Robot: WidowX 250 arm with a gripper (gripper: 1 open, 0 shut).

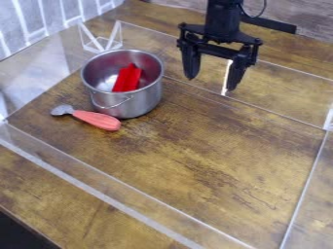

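The black gripper (211, 68) hangs at the upper middle over the wooden table (208, 165), its two fingers spread wide with nothing seen between them. To its left stands a steel pot (130, 102) with a red object (127, 80) inside. In front of the pot lies a tool with a pink handle (99, 120) and a metal head pointing left.
Clear plastic walls border the work area. A white wire object (101, 41) is at the back left. The middle and right of the table are clear.
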